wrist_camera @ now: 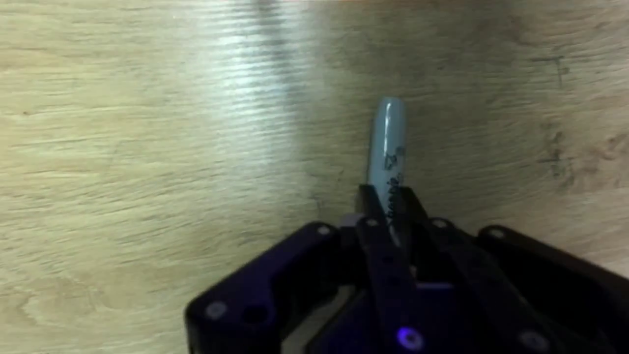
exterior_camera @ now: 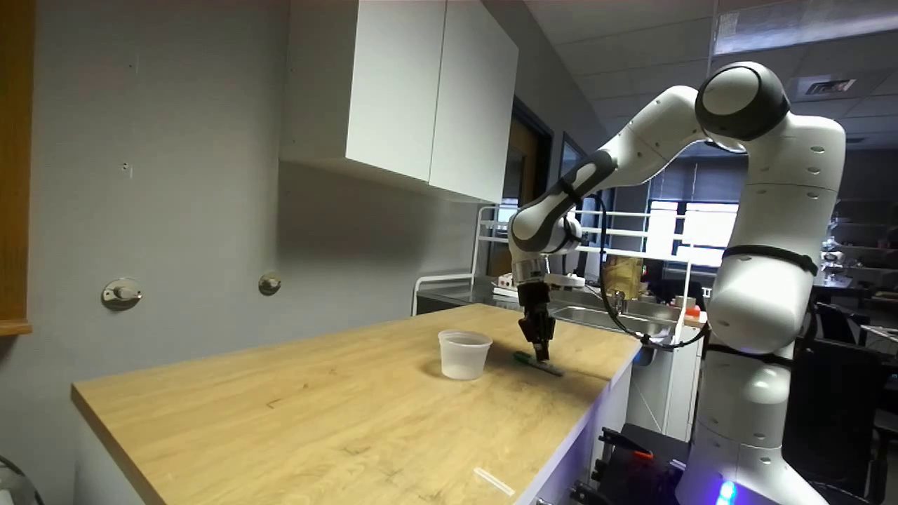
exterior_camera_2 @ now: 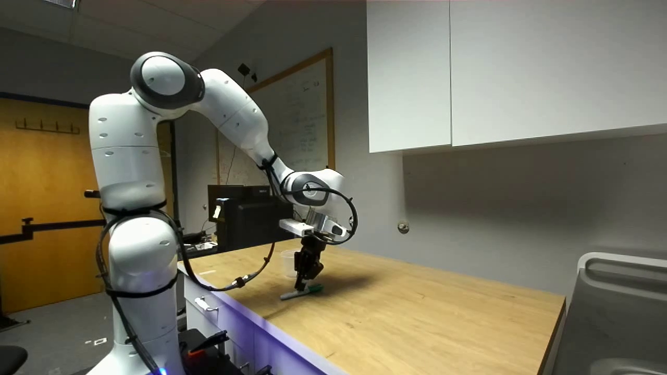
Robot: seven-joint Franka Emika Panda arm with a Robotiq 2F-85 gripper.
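A grey marker with a green cap lies on the wooden countertop, beneath my gripper (exterior_camera: 541,355). Its grey barrel (wrist_camera: 386,141) sticks out ahead of the fingers in the wrist view, and the green cap (exterior_camera_2: 315,288) shows past the other side of the gripper in exterior view 2. My narrowed fingers stand on both sides of the barrel, and the gripper is opening to let go of the marker. The hand covers the marker's rear part in the wrist view. A translucent plastic tub (exterior_camera: 464,354) stands upright beside the marker, apart from the gripper.
The wooden countertop (exterior_camera: 337,412) is mostly bare. A short white strip (exterior_camera: 494,481) lies by its front edge. White cabinets (exterior_camera: 421,92) hang above the back, and a sink (exterior_camera: 606,318) lies beyond the far end.
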